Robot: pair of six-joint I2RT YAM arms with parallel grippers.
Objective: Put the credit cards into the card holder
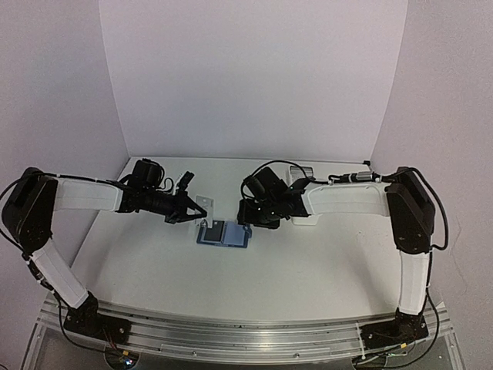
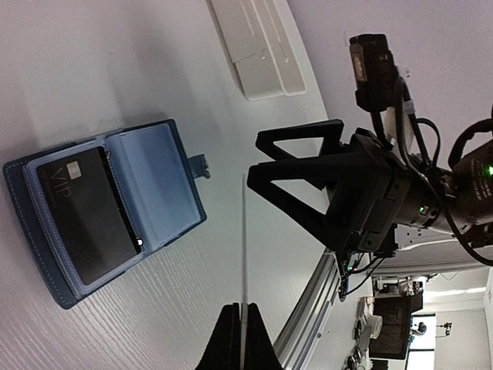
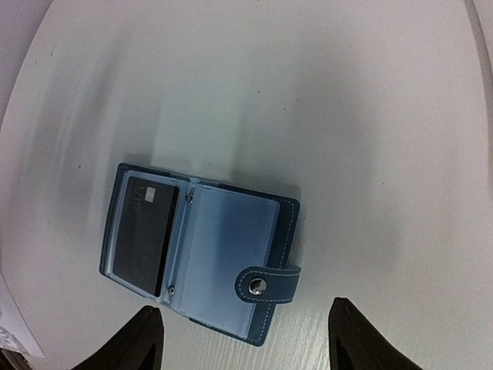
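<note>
An open blue card holder (image 1: 236, 234) lies mid-table, a black VIP card (image 2: 86, 216) in one side and a light blue sleeve (image 3: 223, 247) with a snap strap on the other. My left gripper is shut on a light card (image 1: 205, 208), upright above the holder and seen edge-on in the left wrist view. My right gripper stands open just above the holder's strap side, nothing between its fingers.
A white tray (image 1: 305, 219) stands behind the right arm at the back right. The front of the table is clear. Walls enclose the back and sides.
</note>
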